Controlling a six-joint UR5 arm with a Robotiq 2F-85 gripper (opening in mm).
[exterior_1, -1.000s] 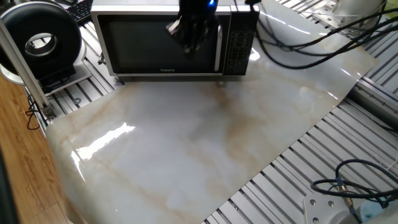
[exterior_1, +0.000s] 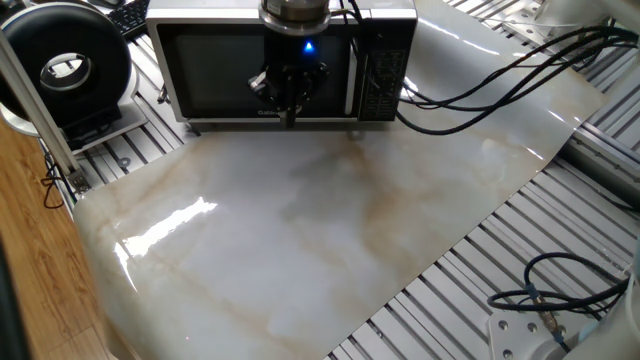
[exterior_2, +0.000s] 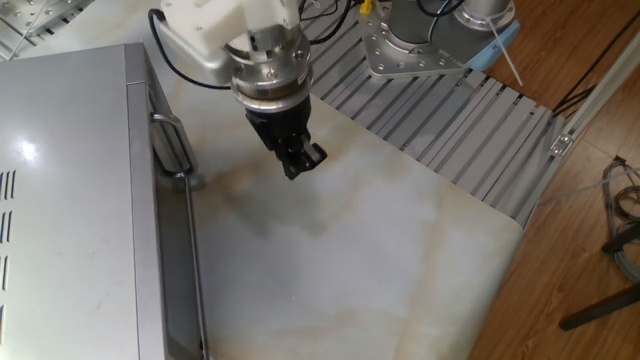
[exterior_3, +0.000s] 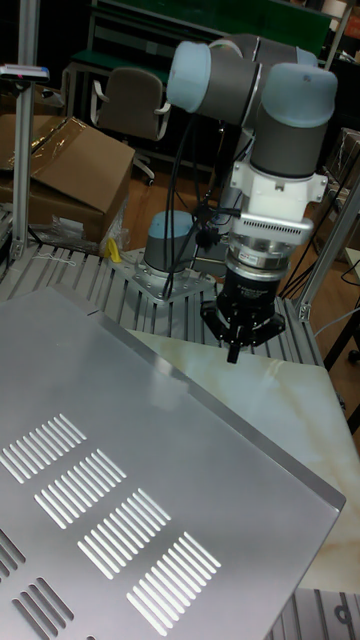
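Note:
A silver microwave with a dark door (exterior_1: 255, 75) stands at the back of the table in exterior view 1. Its door is closed, and the upright handle (exterior_1: 350, 95) runs along the door's right side. My black gripper (exterior_1: 290, 118) points down in front of that door, left of the handle. In exterior view 2 the gripper (exterior_2: 301, 168) hangs over the table, clear of the microwave handle (exterior_2: 172, 142). From behind the microwave, exterior view 3 shows the gripper (exterior_3: 233, 353) with its fingers together. Nothing shows between them.
The marbled table sheet (exterior_1: 270, 250) is bare in front of the microwave. Black cables (exterior_1: 500, 85) loop to the right of it. A black ring-shaped device (exterior_1: 65, 70) stands to its left. Slatted metal (exterior_1: 500, 270) borders the sheet.
My gripper has come down and forward from higher in front of the microwave door, shifting slightly left in exterior view 1. The cables moved with the arm. The microwave stayed still, door closed.

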